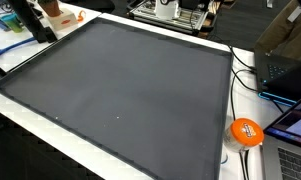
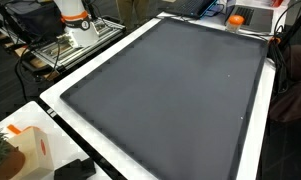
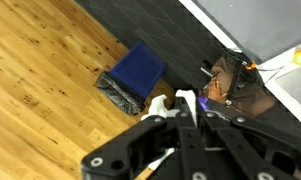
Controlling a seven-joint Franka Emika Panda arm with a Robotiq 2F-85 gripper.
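Observation:
In the wrist view my gripper is shut on a white, crumpled, cloth-like thing [image 3: 160, 105], which pokes out around its fingertips. Much of that thing is hidden behind the dark gripper body. Below it show a dark floor and a wooden floor, so the gripper hangs out beyond the table. Neither exterior view has the gripper in it. The dark grey tabletop [image 1: 125, 80] lies bare.
An orange-topped round container [image 1: 244, 133] stands on the white border, close to a laptop [image 1: 290, 155]. At the opposite end are a white-and-orange box [image 2: 30, 150] and a plant. The arm's white base [image 2: 78, 30] is beyond the table edge.

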